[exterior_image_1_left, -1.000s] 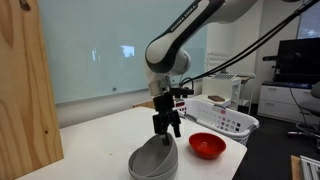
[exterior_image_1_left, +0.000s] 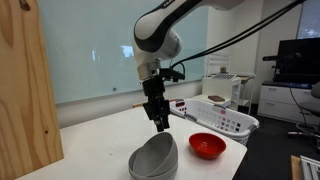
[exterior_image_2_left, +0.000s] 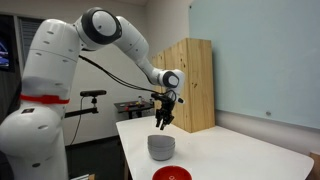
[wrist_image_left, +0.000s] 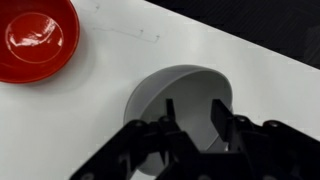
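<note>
A grey bowl (exterior_image_1_left: 160, 153) stands tilted on the white table, seemingly resting in a second grey bowl (exterior_image_1_left: 143, 172) under it. From the wrist view, the tilted grey bowl's inside (wrist_image_left: 190, 92) lies below my gripper. Its two fingertips are apart, with no object gripped between them. Exterior view 1 has the gripper (exterior_image_1_left: 160, 127) just above the raised rim, pointing down. A red bowl (exterior_image_1_left: 207, 146) sits apart to the right; it is at the upper left in the wrist view (wrist_image_left: 38, 40).
Behind the red bowl is a white basket (exterior_image_1_left: 225, 121). A wooden panel (exterior_image_1_left: 28, 85) rises at the left in exterior view 1. Bare white table (exterior_image_2_left: 240, 150) stretches along the wall. The table's edge runs close past the grey bowls in the wrist view.
Over the last second my gripper has risen from the grey bowl's rim and shifted slightly left. The grey bowls and the red bowl look unmoved.
</note>
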